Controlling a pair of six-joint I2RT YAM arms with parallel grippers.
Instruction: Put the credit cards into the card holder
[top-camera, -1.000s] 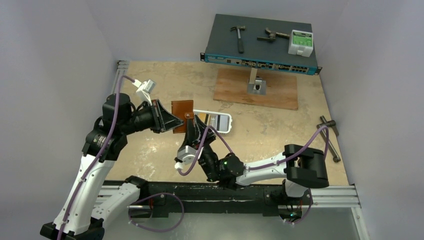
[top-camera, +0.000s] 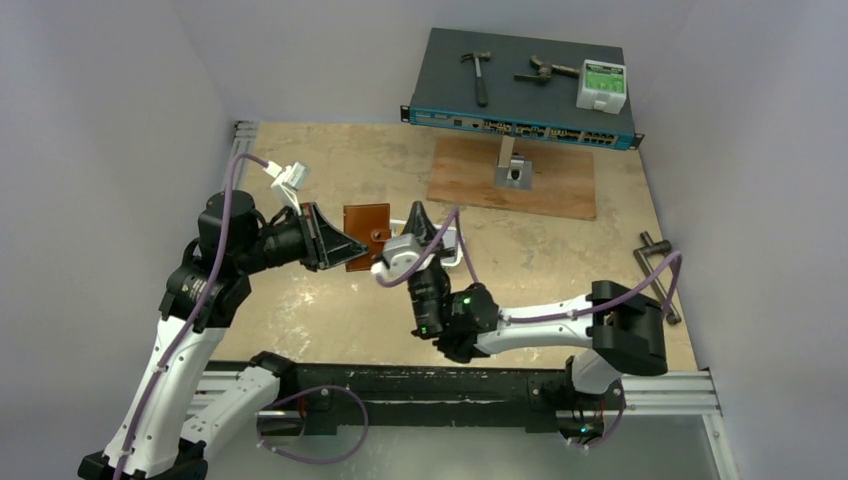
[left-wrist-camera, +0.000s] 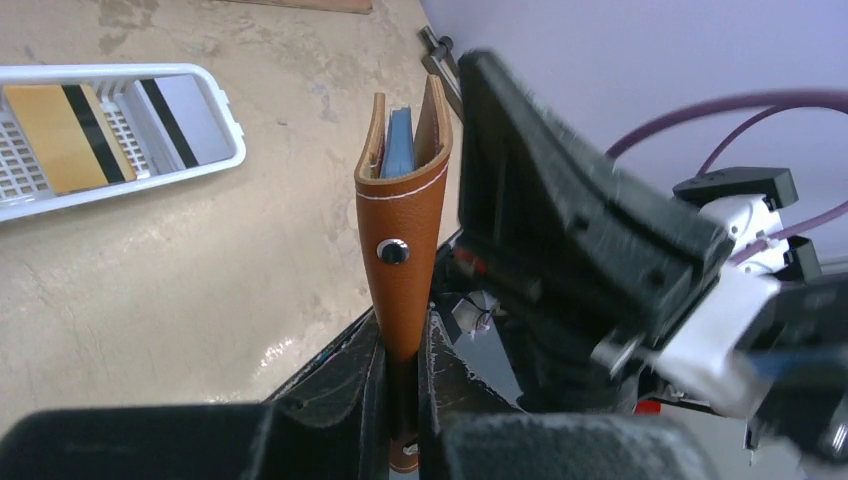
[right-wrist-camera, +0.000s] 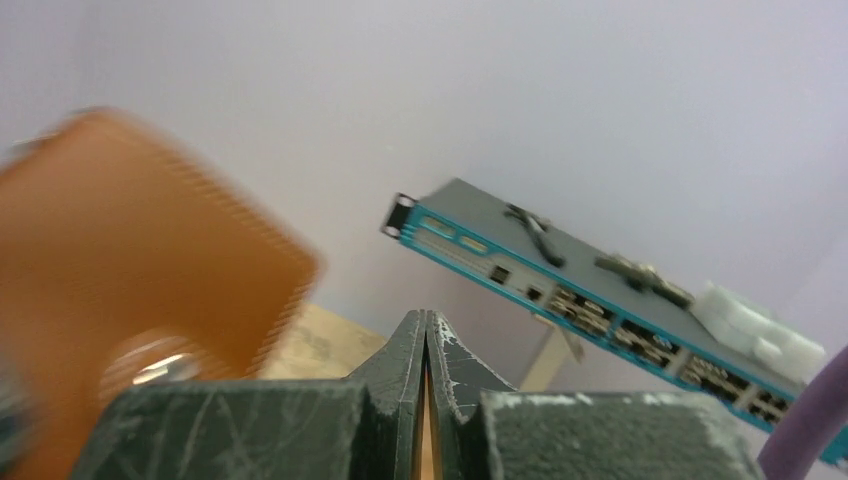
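The brown leather card holder (left-wrist-camera: 403, 260) stands up in my left gripper (top-camera: 362, 252), which is shut on its lower part. A blue card (left-wrist-camera: 398, 145) shows inside its top opening. My right gripper is shut with nothing between its fingers; the holder lies outside them, blurred at the left of the right wrist view. In the left wrist view the right gripper is blurred, to the right of the holder and apart from it. A yellow card (left-wrist-camera: 68, 135) and a grey-white card (left-wrist-camera: 185, 120) lie in the white basket (left-wrist-camera: 130, 187).
At the back, a rack unit (top-camera: 440, 80) carries two hammers (top-camera: 481, 80) and a white box (top-camera: 602, 88), above a wooden board (top-camera: 560, 185). A dark tool (top-camera: 655, 270) lies at the right edge. The tabletop left of the holder is clear.
The fingers of my right gripper closed at the edge of the brown leather card holder and caught nothing. My right gripper has moved away from the holder, rightward and toward the back, and now covers part of the basket from above. The left gripper keeps the holder, which has shifted only slightly.
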